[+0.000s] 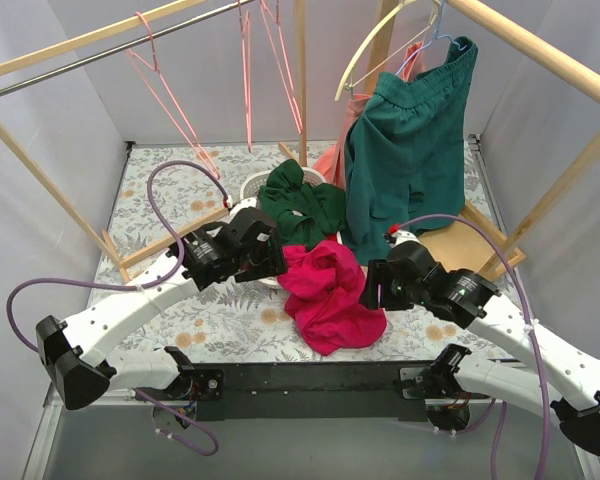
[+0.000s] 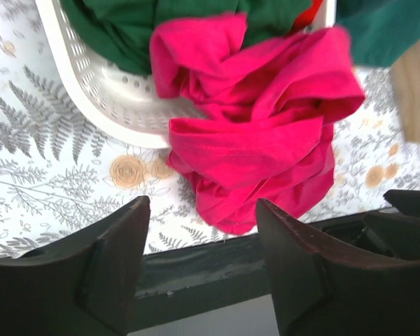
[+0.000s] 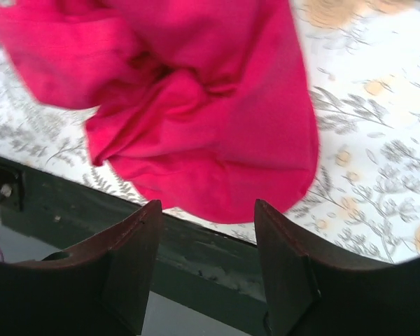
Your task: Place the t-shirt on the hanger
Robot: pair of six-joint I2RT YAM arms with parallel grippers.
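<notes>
A crumpled magenta cloth (image 1: 330, 295), which looks like the t shirt, lies partly over the front rim of the white basket and partly on the flowered mat. Left of it hovers my left gripper (image 1: 262, 265), its fingers apart; in the left wrist view nothing lies between its fingers. On the cloth's right side is my right gripper (image 1: 382, 287), also open. The right wrist view has the cloth (image 3: 217, 140) spread in folds beyond the parted fingers (image 3: 143, 234). Empty pink hangers (image 1: 247, 90) dangle from the rail at the back.
The white basket (image 2: 101, 115) holds dark green cloth (image 1: 305, 203) and a bit of red. Green shorts (image 1: 410, 150) hang at the right, above a wooden base (image 1: 455, 252). Wooden posts frame both sides; the mat's left is free.
</notes>
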